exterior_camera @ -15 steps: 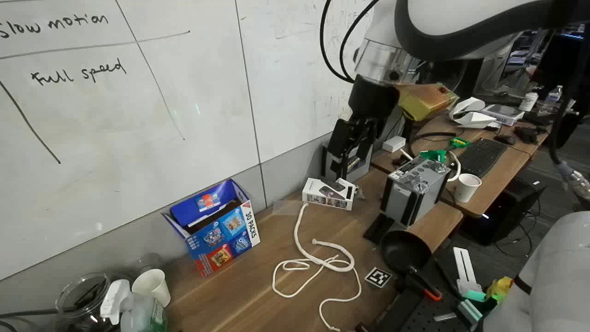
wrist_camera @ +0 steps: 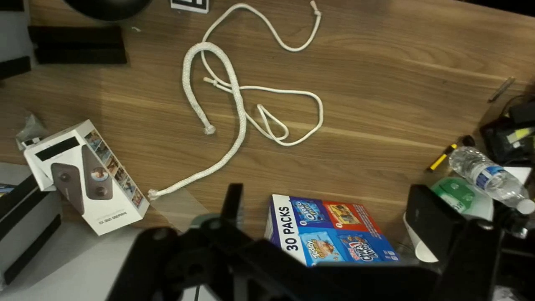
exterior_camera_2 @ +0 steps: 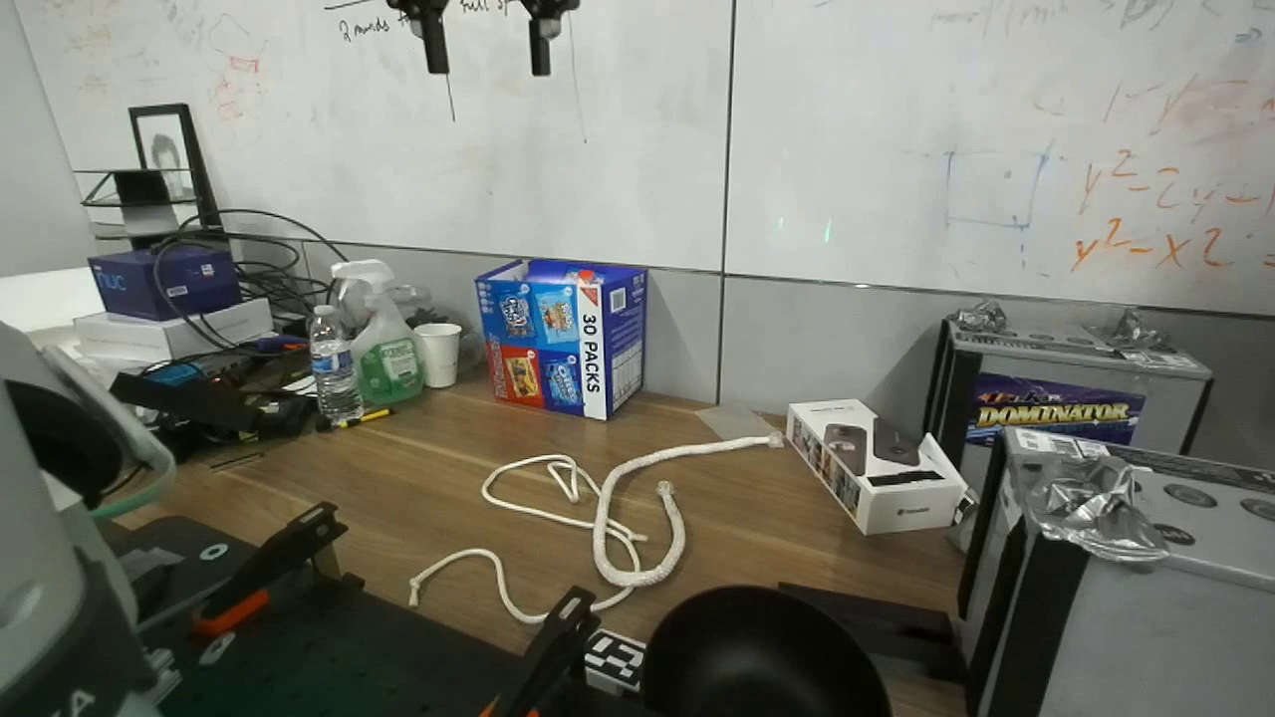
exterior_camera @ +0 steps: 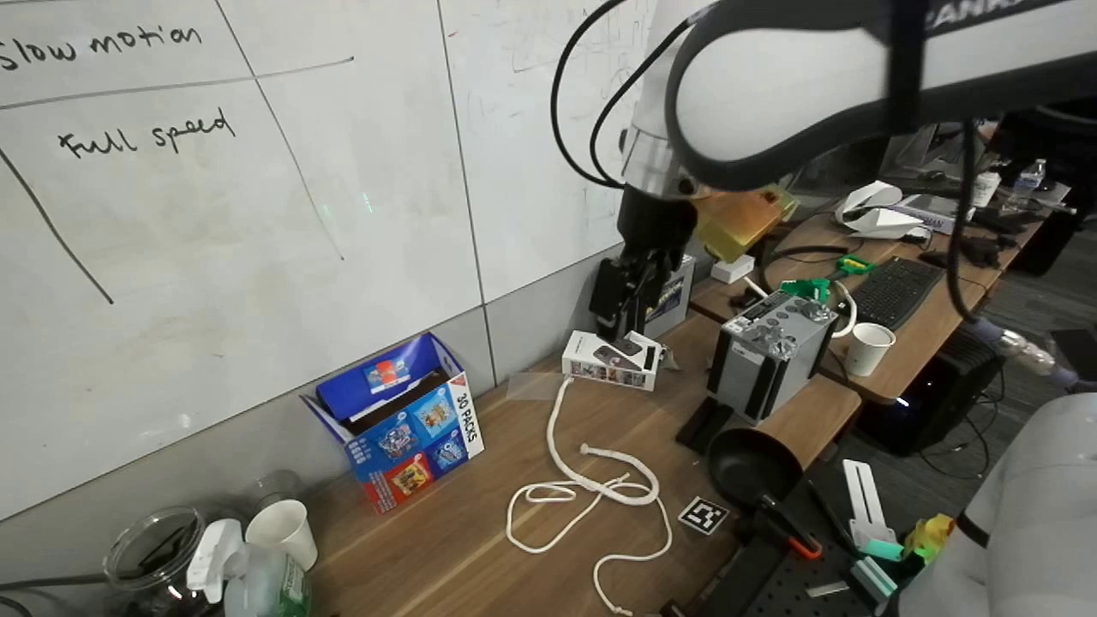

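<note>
High over the table, my gripper (exterior_camera_2: 487, 70) stands open, and its two fingertips show apart against the whiteboard in the second exterior view. Nothing is between them. In the wrist view the dark fingers (wrist_camera: 232, 205) are wide apart, with the blue snack box (wrist_camera: 331, 233) seen below and between them. White ropes, a thick one (wrist_camera: 239, 118) and a thinner one (wrist_camera: 281, 91), lie loosely crossed on the bare wood. One end of the thick rope reaches the white camera box (wrist_camera: 95, 175). In the first exterior view my gripper (exterior_camera: 617, 327) hangs in front of the wall.
A black pan (exterior_camera_2: 765, 657) and a marker tag (exterior_camera_2: 615, 661) lie at the near edge. Grey boxes (exterior_camera_2: 1112, 586) crowd the right side. A spray bottle (exterior_camera_2: 388, 347), water bottle (exterior_camera_2: 335, 364) and paper cup (exterior_camera_2: 438, 355) stand at the left. Wood right of the ropes is clear in the wrist view.
In the first exterior view, the arm and gripper have shifted left and the gripper looks more upright. Ropes and boxes have stayed where they were.
</note>
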